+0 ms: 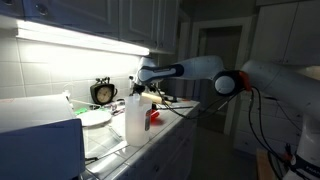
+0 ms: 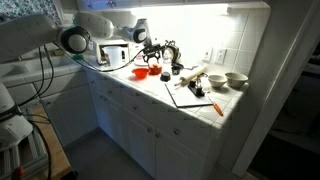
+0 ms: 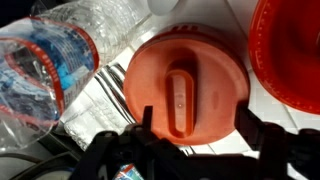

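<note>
A round orange-red lid (image 3: 220,75) with a raised bar handle (image 3: 181,102) fills the middle of the wrist view. My gripper hangs over it with the dark fingers spread to either side of the handle, clear gaps showing between. Nothing is held. Exterior view 2 has the gripper (image 2: 152,50) above red items on the counter. In exterior view 1 the gripper (image 1: 138,83) is small and partly lost among things behind the white container (image 1: 136,120).
Close beside the lid are a red bowl (image 3: 292,55) and a clear bottle with a coloured label (image 3: 70,60). Farther along the counter lie a dark tray (image 2: 190,96), a rolling pin (image 2: 191,75) and pale bowls (image 2: 236,79). A black clock (image 1: 103,91) stands near the wall.
</note>
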